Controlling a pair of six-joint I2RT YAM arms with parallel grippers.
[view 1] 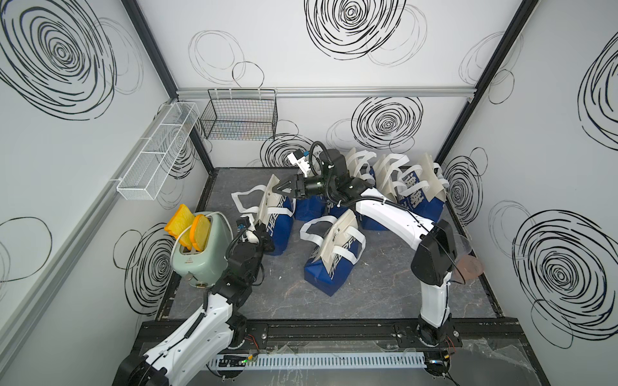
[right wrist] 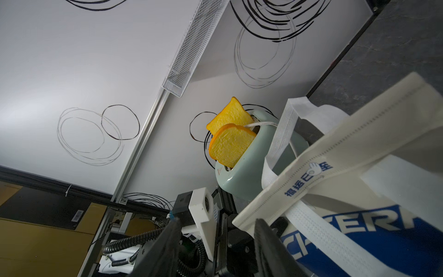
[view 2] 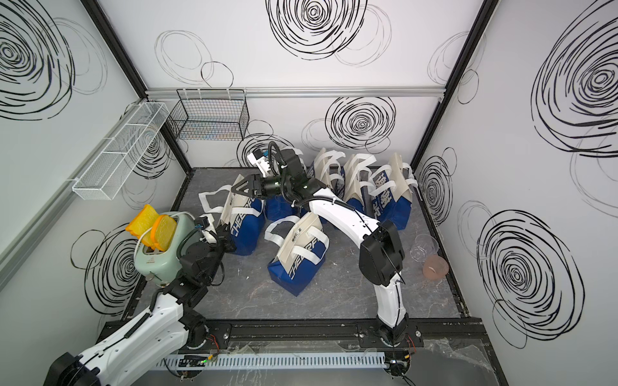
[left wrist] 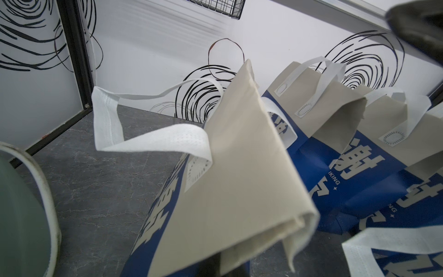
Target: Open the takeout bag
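Note:
A blue and cream takeout bag (view 1: pixel 280 225) with white handles stands upright on the left half of the table. Its cream top (left wrist: pixel 226 184) is nearly flat, with a folded gap showing at the near end. My left gripper (view 1: pixel 265 243) is at that near side edge, low against the bag. Only a dark bit of it shows below the fold in the left wrist view, so whether cloth lies between its fingers is hidden; it looks shut. Above the bag's far top edge hangs my right gripper (view 2: pixel 241 186), fingers (right wrist: pixel 272 251) apart, nothing between them.
A green toaster (view 1: pixel 206 254) with yellow bread slices stands left of the bag. Another bag (view 1: pixel 331 257) stands front centre, and several more (view 2: pixel 392 206) line the back right. A pinkish round object (view 2: pixel 435 267) lies at the right. Front table area is clear except for the bag at front centre.

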